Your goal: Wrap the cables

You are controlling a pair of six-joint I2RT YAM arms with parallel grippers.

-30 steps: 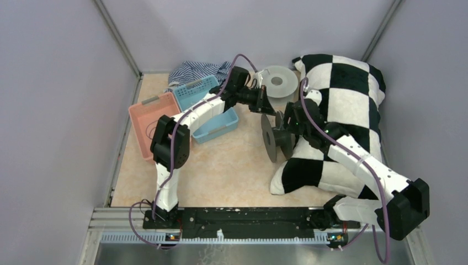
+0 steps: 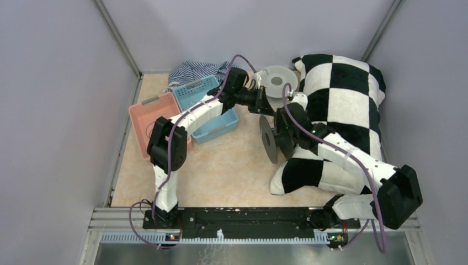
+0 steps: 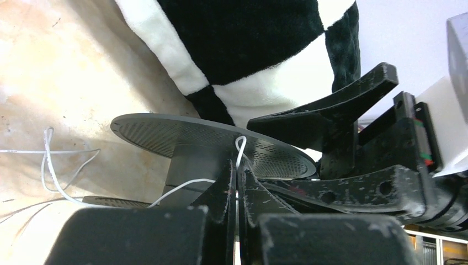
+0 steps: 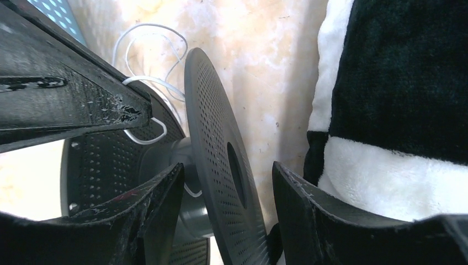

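A dark perforated spool [image 2: 269,141] stands on the table, seen close in both wrist views. My left gripper [image 2: 264,110] is above it, shut, with a white cable [image 3: 240,144] looped at its fingertips; more white cable [image 3: 49,160] lies loose on the table beyond the spool. My right gripper is open around the rim of the spool's upright disc [image 4: 221,154], one finger either side. In the right wrist view the left gripper's tip reaches in over the spool, the cable crossing it.
A checkered pillow [image 2: 347,110] fills the right side. Pink [image 2: 149,110] and blue [image 2: 215,130] baskets stand left, a striped cloth [image 2: 187,69] and pale spool [image 2: 276,80] behind. The front middle table is clear.
My right gripper has moved left onto the spool over the last second. The left gripper has barely moved; the spool has shifted very slightly.
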